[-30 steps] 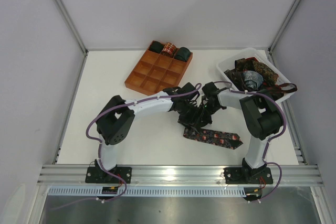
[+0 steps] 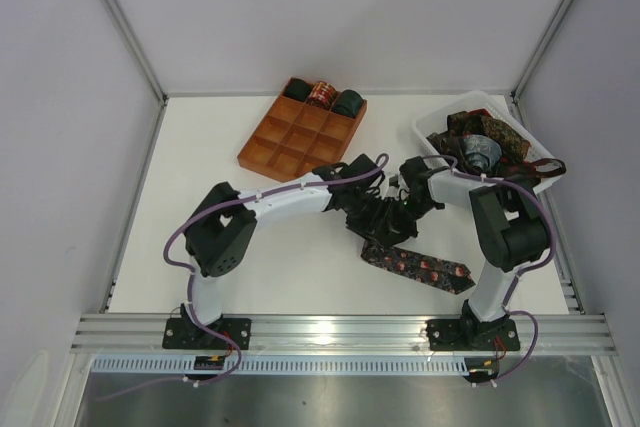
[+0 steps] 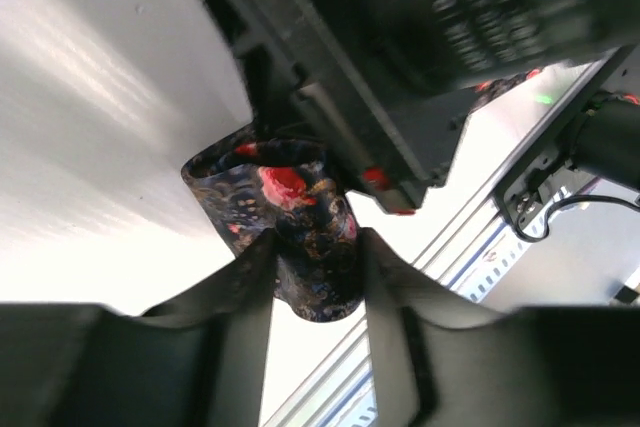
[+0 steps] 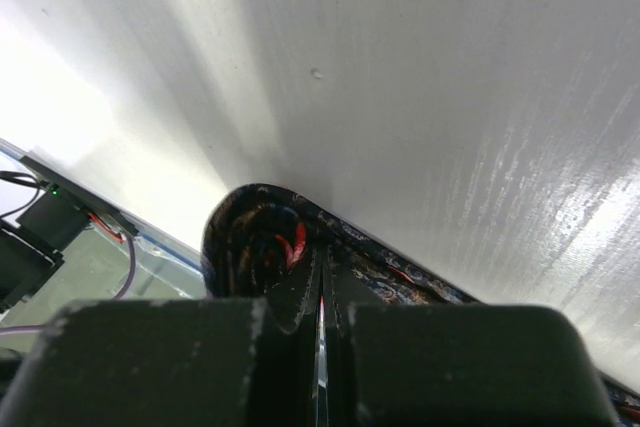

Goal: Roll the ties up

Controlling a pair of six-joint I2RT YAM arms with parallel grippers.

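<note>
A dark tie with red flowers lies flat across the right front of the table. Its left end is folded over under both grippers, partly hidden in the top view. In the left wrist view, the folded end of the tie shows between the parted fingertips of my left gripper; whether they press on it is unclear. The right wrist view shows my right gripper shut at the curled end of the tie. Whether a layer of cloth is between its fingers is hidden.
A brown divided box at the back holds several rolled ties in its far row. At the back right stands a white basket with more ties. Left and front left of the table are clear.
Both grippers have shifted slightly right, the right one more. The tie has slid to the right and a little toward the front edge with them.
</note>
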